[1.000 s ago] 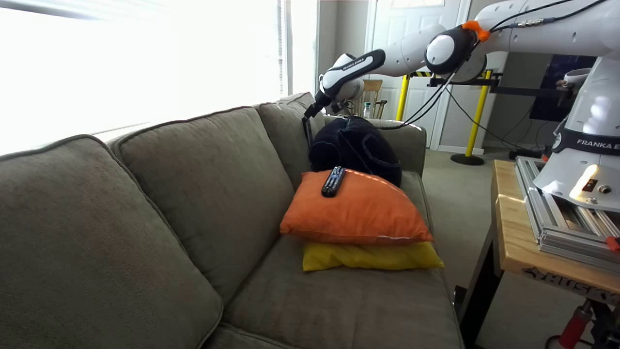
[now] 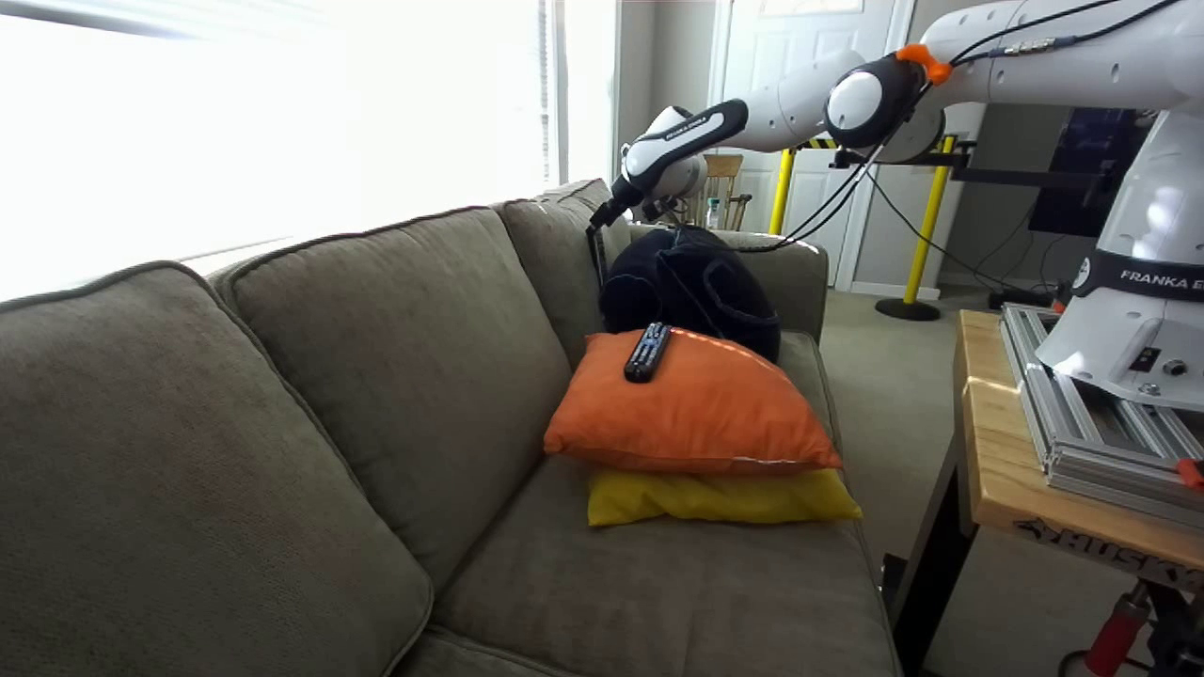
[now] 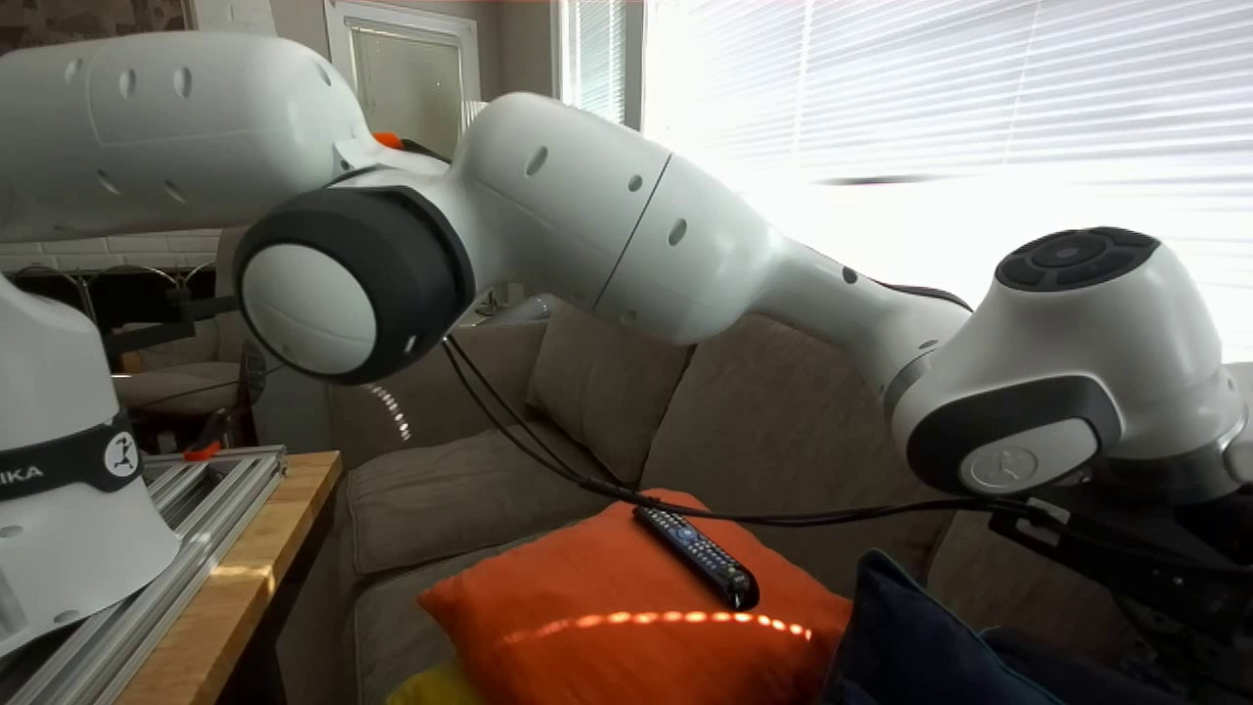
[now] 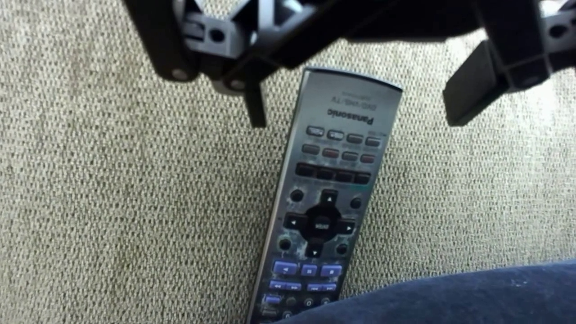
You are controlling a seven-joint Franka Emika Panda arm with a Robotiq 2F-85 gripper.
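Observation:
In the wrist view a silver-grey Panasonic remote (image 4: 318, 178) rests against beige sofa fabric, its lower end covered by dark blue cloth (image 4: 475, 297). My gripper is open over its top end. One finger (image 4: 256, 105) appears on the left of the remote and the other (image 4: 470, 86) on the right, with fabric showing between each and the remote. Nothing is held. A second, black remote (image 2: 646, 352) lies on the orange pillow (image 2: 711, 412), well in front of the gripper. Exterior view 1 has the gripper partly hidden behind the dark blue pillows (image 2: 689, 282).
Beneath the orange pillow is a yellow pillow (image 2: 722, 496). The sofa backrest (image 2: 395, 293) runs along the window side. A cable (image 3: 811, 517) hangs from the arm over the pillows. The wooden bench (image 2: 1016, 463) carries the robot's base. The near seat is clear.
The arm, pillows and black remote look the same as before. Only a white object and a bright light patch by the robot's base are gone.

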